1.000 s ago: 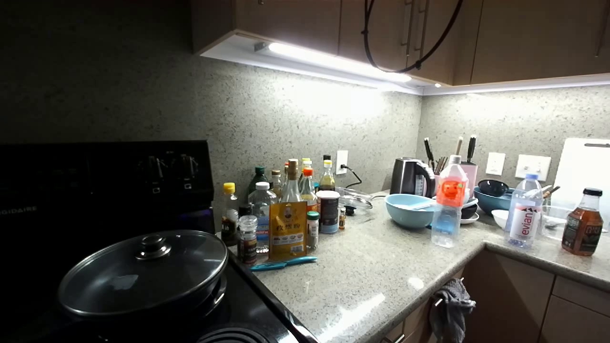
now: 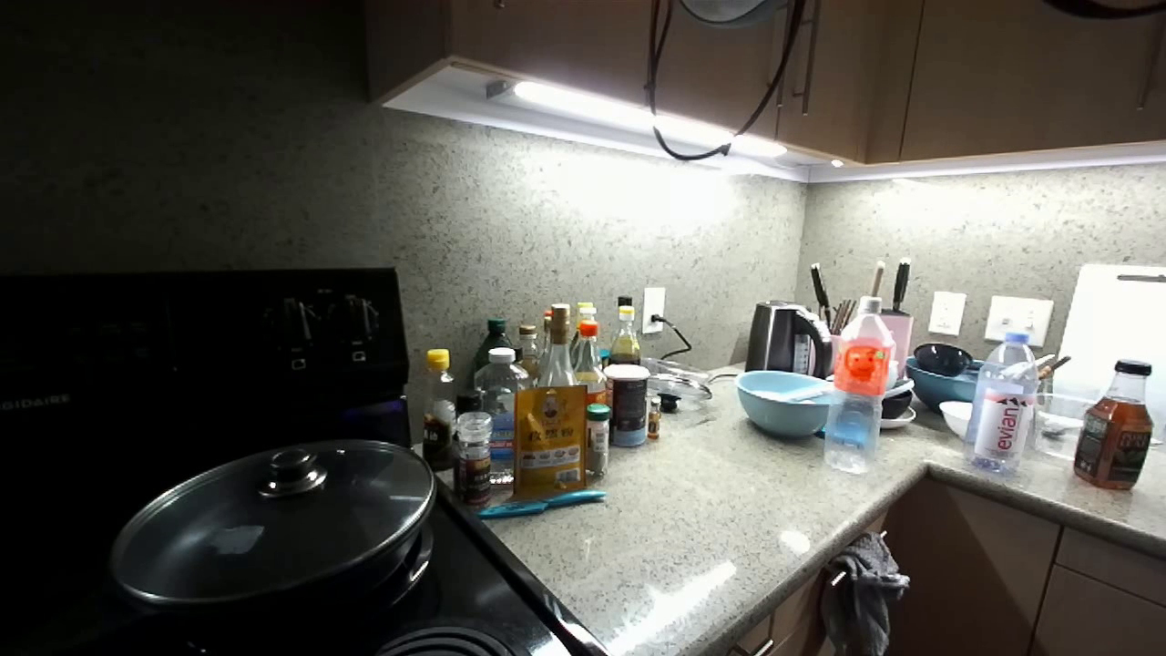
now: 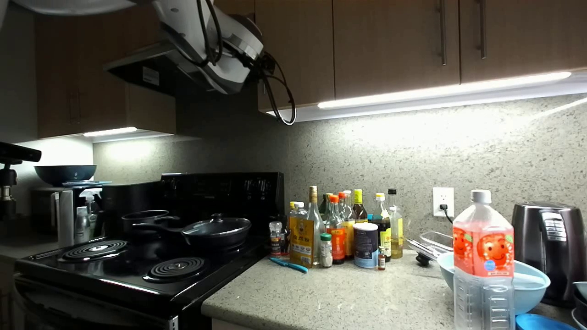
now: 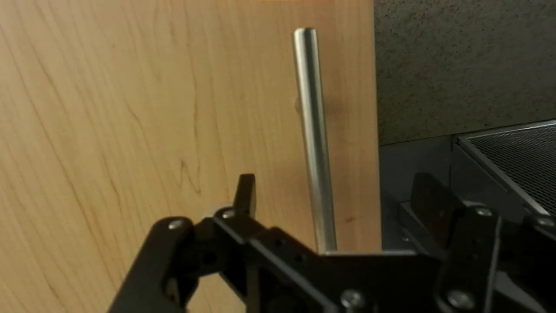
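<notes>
A light wooden cabinet door (image 4: 156, 104) fills much of the wrist view, with a straight metal bar handle (image 4: 312, 120) near its right edge. My gripper stands open in front of this door. One finger (image 4: 246, 195) is left of the handle; the other finger (image 4: 432, 203) lies beyond the door's right edge, so the bar shows in the gap between them. Whether any finger touches the door cannot be told. In exterior view 2 the arm (image 3: 220, 49) reaches up by the upper cabinets, its gripper not visible there.
Below lie a stove (image 3: 126, 280) with a lidded pan (image 3: 217, 231), a group of bottles by the wall, and a clear-and-red bottle (image 3: 484, 258) near a blue bowl (image 2: 782, 403). A range hood (image 3: 148, 68) is close to the arm. The counter's middle (image 3: 363, 291) is clear.
In exterior view 1 the arm's hanging cable has shifted left and slightly down, and a pale part of the arm has come into view at the top. The counter items look unmoved.
</notes>
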